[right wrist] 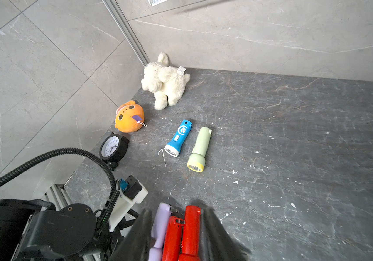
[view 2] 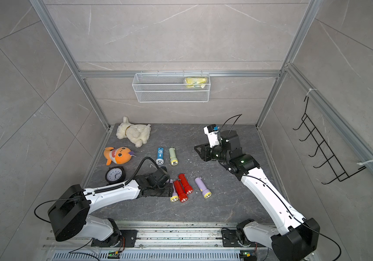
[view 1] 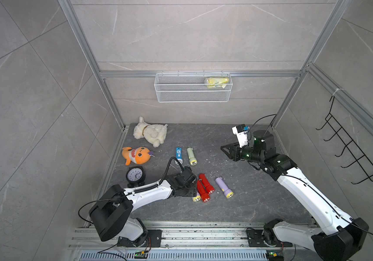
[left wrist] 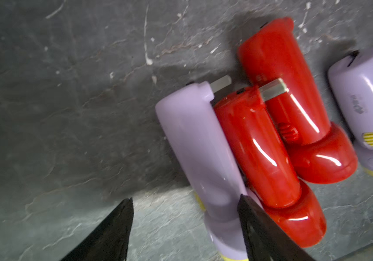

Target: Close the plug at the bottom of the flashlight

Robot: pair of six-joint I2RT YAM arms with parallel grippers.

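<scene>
My left gripper hangs low over a purple flashlight (left wrist: 195, 143), open, with one finger near its lower body. Beside that lie two red flashlights (left wrist: 260, 152) (left wrist: 291, 78), and another purple one (left wrist: 365, 104) further right. Pale translucent plug flaps stick out at the ends of the left purple and middle red flashlights. A blue flashlight (right wrist: 178, 138) and a green one (right wrist: 201, 145) lie farther back. My right gripper (view 1: 225, 150) is raised over the right side, open, its fingers blurred in the right wrist view.
A white plush toy (view 1: 151, 132), an orange toy (view 1: 138, 155) and a black clock (view 1: 135, 175) occupy the left back and side. A wire basket (view 1: 182, 91) hangs on the back wall. The right rear of the dark table is clear.
</scene>
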